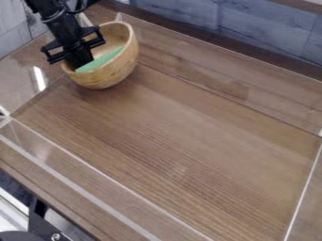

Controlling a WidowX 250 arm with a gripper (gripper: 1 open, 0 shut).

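A round wooden bowl point(113, 72) sits tilted at the upper left of the table, with a green object point(98, 60) inside it. My black gripper point(75, 53) is at the bowl's left rim, its fingers over the rim and shut; whether it grips the rim is hard to tell at this size.
The wooden table point(189, 151) is clear through the middle, front and right. A dark blue-grey panelled surface point(251, 28) runs along the back right, and the table's left edge lies close beside the bowl.
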